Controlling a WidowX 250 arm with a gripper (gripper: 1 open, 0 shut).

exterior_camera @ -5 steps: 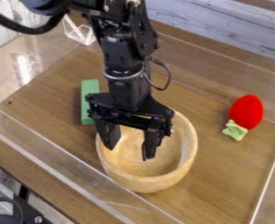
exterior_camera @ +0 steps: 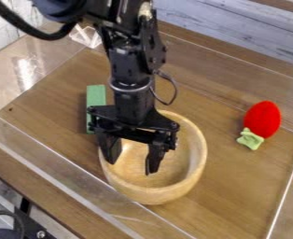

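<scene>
The black gripper point(exterior_camera: 132, 155) hangs over the left part of a round wooden bowl point(exterior_camera: 184, 177), its fingers pointing down into the bowl and apart. Nothing clear shows between them. A green block point(exterior_camera: 95, 103) lies on the table left of the arm, partly hidden behind it.
A red oval object point(exterior_camera: 262, 119) and a small pale green piece point(exterior_camera: 250, 138) lie at the right of the wooden table point(exterior_camera: 236, 187). Clear rails run along the left and right edges. The table's right front area is clear.
The gripper and arm have shifted slightly left, and the bowl appears to have moved slightly left with them.
</scene>
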